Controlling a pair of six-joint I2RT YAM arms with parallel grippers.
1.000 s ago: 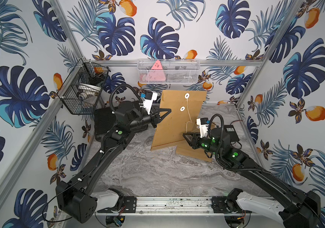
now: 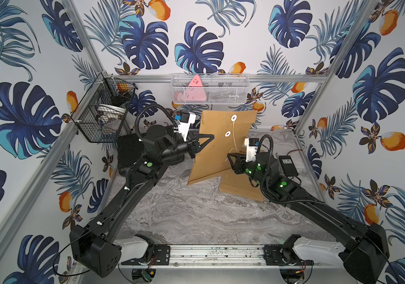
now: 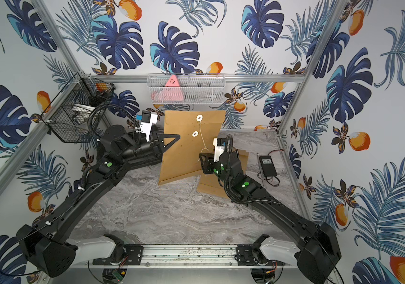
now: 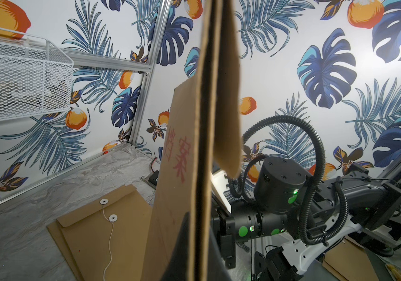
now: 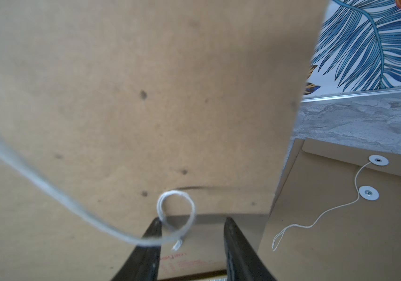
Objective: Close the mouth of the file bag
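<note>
A brown file bag (image 2: 214,146) stands upright, two white buttons on its face, a string hanging from the upper one (image 3: 199,117). My left gripper (image 2: 202,139) is shut on the bag's left edge, seen edge-on in the left wrist view. My right gripper is part open at the lower part of the bag's face. In the right wrist view the string's looped end (image 5: 192,210) hangs at its fingertips; I cannot tell whether it is between them or in front.
A second brown bag (image 4: 102,238) lies flat behind. A black device (image 3: 267,165) with cables lies at the right. Wire baskets hang on the back and left walls. The table's front is clear.
My right gripper has moved up along the bag's face toward the string's looped end. The left arm and the bag have barely moved.
</note>
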